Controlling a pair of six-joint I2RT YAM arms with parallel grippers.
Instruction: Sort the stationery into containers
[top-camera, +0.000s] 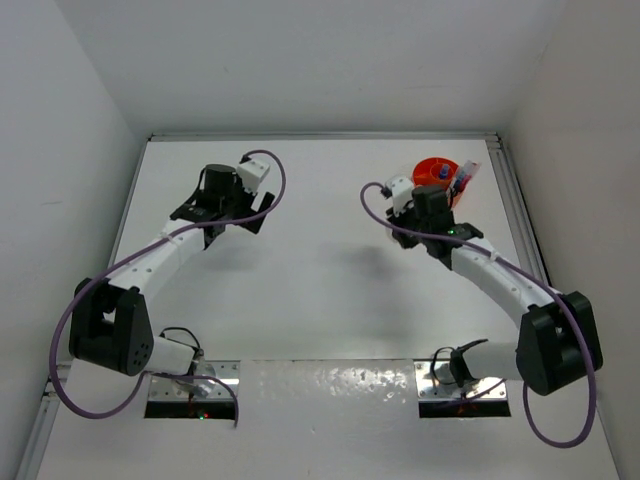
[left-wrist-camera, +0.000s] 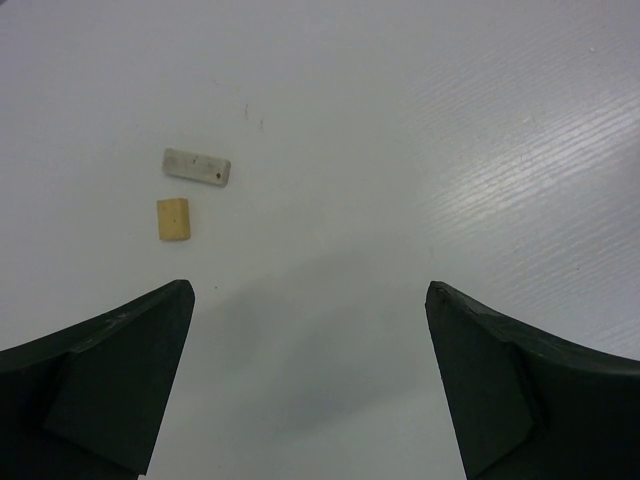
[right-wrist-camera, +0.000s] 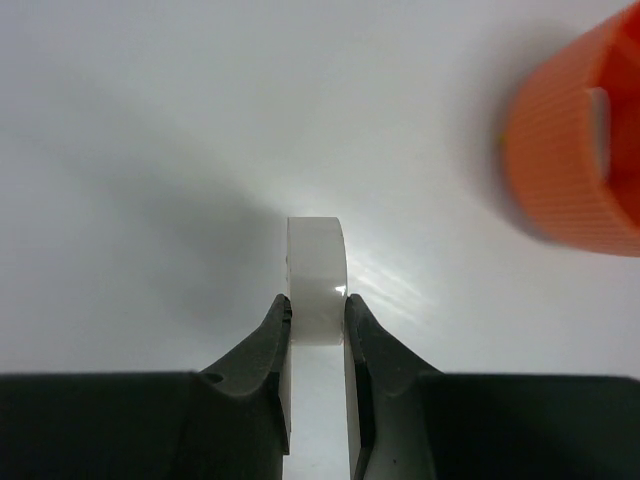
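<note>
An orange container (top-camera: 432, 172) stands at the back right holding several items; its curved wall (right-wrist-camera: 555, 160) fills the right wrist view's upper right. My right gripper is low beside it, closed round a pale white block-like item (right-wrist-camera: 316, 270), blurred at the edges. My left gripper (top-camera: 258, 210) hangs over the left side of the table, open and empty. In the left wrist view, a small grey bar (left-wrist-camera: 196, 166) and a yellow piece (left-wrist-camera: 173, 219) lie on the white surface between and beyond its fingers.
The middle of the white table (top-camera: 320, 260) is bare. A raised metal rail (top-camera: 320, 135) runs along the back, and walls stand close on the sides.
</note>
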